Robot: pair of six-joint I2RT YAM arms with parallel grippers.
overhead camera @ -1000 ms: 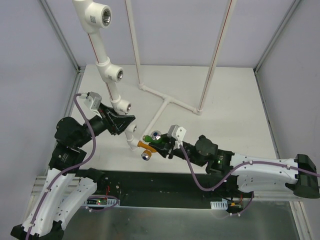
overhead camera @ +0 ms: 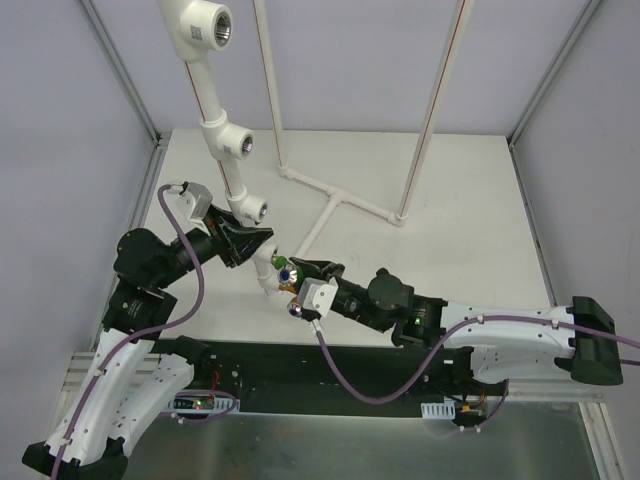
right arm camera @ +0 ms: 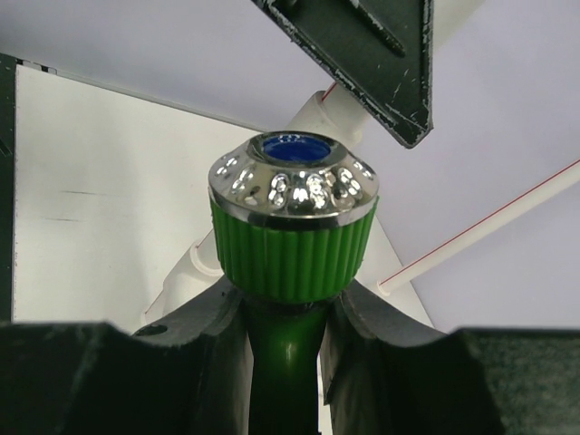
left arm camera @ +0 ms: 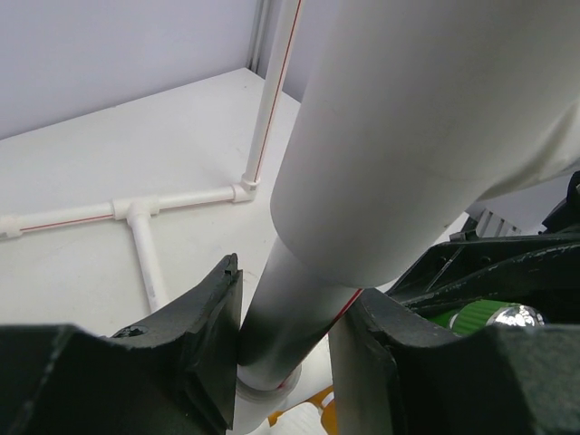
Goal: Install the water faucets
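A tall white pipe (overhead camera: 202,92) with threaded side outlets (overhead camera: 240,143) stands at the left of the top view. My left gripper is closed around a narrow length of that pipe, a finger on each side. My right gripper is shut on a green faucet (right arm camera: 290,249) with a chrome collar and blue inside. From above, the green tip (overhead camera: 279,262) lies close to a low pipe outlet; whether they touch cannot be told. An orange faucet (overhead camera: 287,288) shows at the pipe's lowest part, mostly hidden behind my right gripper.
White floor pipes (overhead camera: 340,196) with two uprights (overhead camera: 437,105) run behind on the white board (overhead camera: 460,240). Both arms sit close together near the pipe. The board's right side is open.
My right gripper has turned and moved left with the green faucet, nearer the pipe. The pipe and my left gripper shifted slightly right.
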